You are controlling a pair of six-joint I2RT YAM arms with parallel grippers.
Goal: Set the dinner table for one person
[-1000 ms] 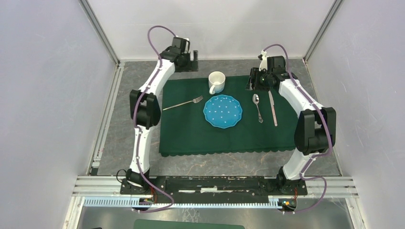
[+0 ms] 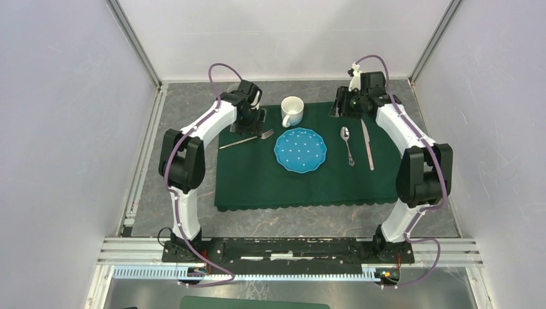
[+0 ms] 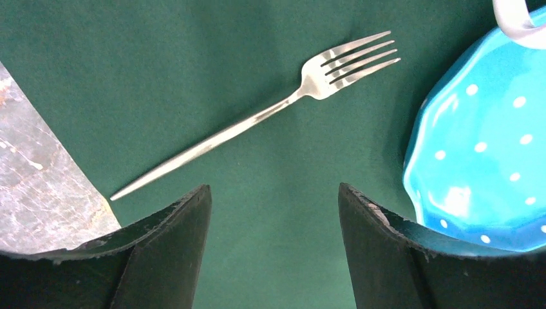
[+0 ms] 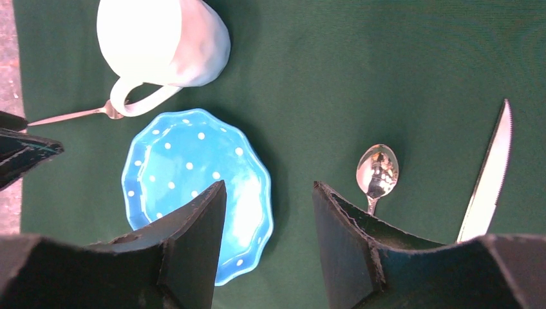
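Observation:
On the green placemat point(image 2: 283, 190) a blue dotted plate point(image 2: 300, 150) lies near the middle. Behind it stands a white mug point(image 2: 292, 110), its handle toward the plate. A fork point(image 3: 309, 84) rests slantwise left of the plate, tines toward it. Right of the plate are a spoon point(image 4: 377, 172) and, further right, a knife point(image 4: 489, 174). My left gripper is above the mat by the fork, fingers apart, nothing between them. Above the mat's back right, near the spoon and knife, my right gripper also stands open and empty.
Grey marbled table point(image 2: 257, 223) shows around the mat, with walls close on the left, right and back. The mat's front strip is clear. In the right wrist view, fingers of the left gripper appear at the left edge.
My left gripper has come forward from behind the mat to over the fork's area. My right gripper has moved only slightly. The tableware has stayed in place.

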